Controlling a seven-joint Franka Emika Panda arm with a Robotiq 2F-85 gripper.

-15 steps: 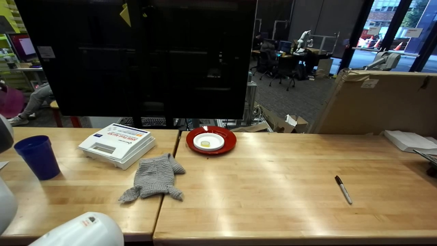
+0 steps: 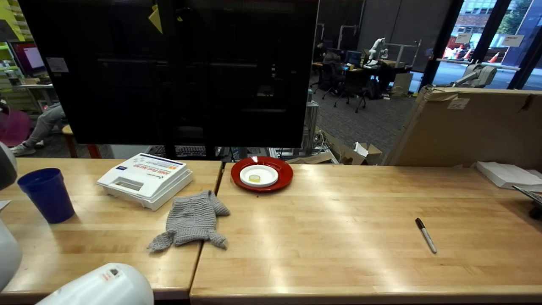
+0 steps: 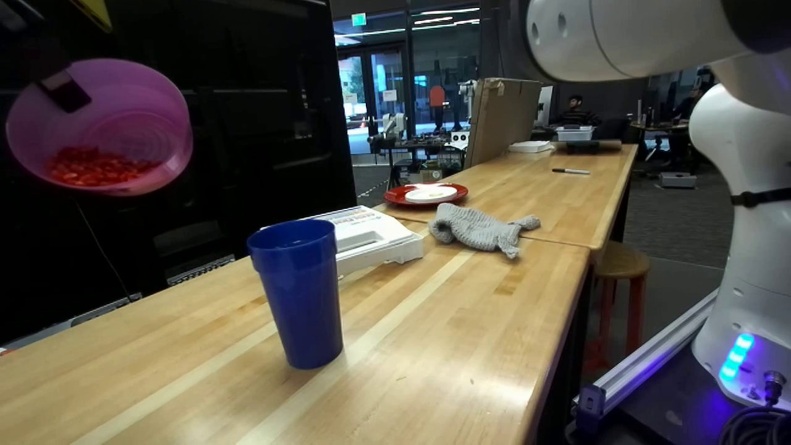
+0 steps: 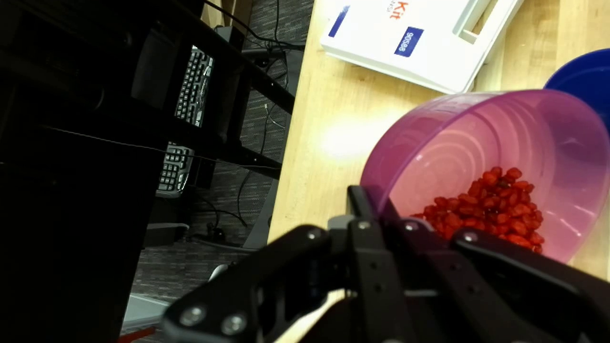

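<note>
A translucent pink cup point(image 3: 100, 111) hangs tilted in the air at the upper left of the second exterior view, with red pieces point(image 3: 96, 167) heaped along its lower side. In the wrist view my gripper is shut on the rim of this pink cup point(image 4: 474, 137), whose red pieces point(image 4: 503, 211) lie inside. Above and to the right of it there, partly hidden, is the blue cup point(image 4: 589, 80). That same blue cup point(image 3: 300, 296) stands upright on the table, apart from the pink one; its contents cannot be seen.
A white first aid kit box point(image 2: 145, 175) lies behind the blue cup's side of the table, near a grey knitted cloth point(image 2: 193, 221). Farther right are a red plate point(image 2: 282, 180) bearing a white dish point(image 2: 272, 176), and a marker point(image 2: 427, 236). A black screen point(image 2: 172, 76) rises beyond the table.
The pink cup at the left edge of the first exterior view has shifted very slightly. Everything on the table stays where it was.
</note>
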